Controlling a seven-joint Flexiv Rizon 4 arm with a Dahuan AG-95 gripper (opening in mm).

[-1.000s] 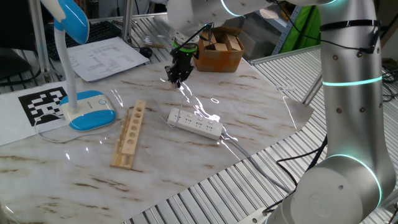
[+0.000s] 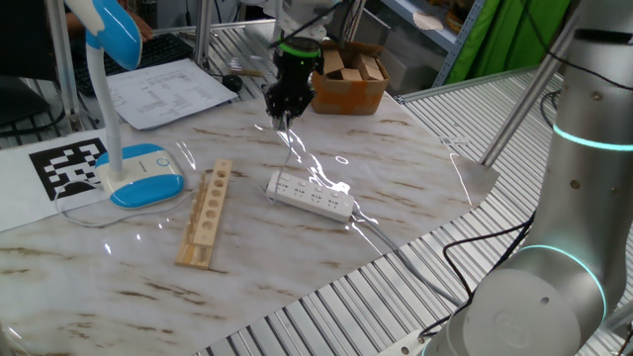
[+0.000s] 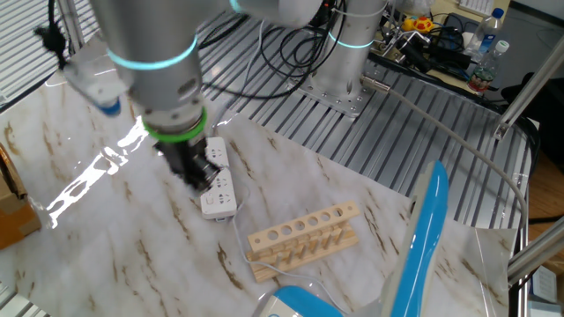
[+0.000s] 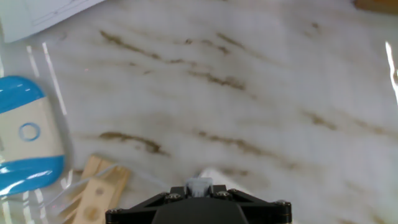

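My gripper [image 2: 284,121] hangs above the marble-patterned table, pointing down, higher than the white power strip [image 2: 312,196] and toward its far side. In the wrist view the fingers are closed around a small pale piece [image 4: 199,186], which looks like the end of a cable; its shape is mostly hidden. A thin pale cable [image 2: 288,150] runs between the gripper and the table near the strip's left end. Just beyond the fingers, part of the power strip [image 4: 225,180] shows. The blue and white desk lamp [image 2: 140,180] has a white cord lying on the table.
A wooden rack with holes [image 2: 210,213] stands between lamp and strip. An open cardboard box [image 2: 349,94] is behind the gripper. Paper sheets [image 2: 170,94] lie at the back left. The strip's grey cord [image 2: 406,262] crosses the front edge. The right of the table is bare.
The arm has swung to the right at its near joints. My gripper has shifted only slightly and stays above the table; strip, rack and lamp are unmoved.
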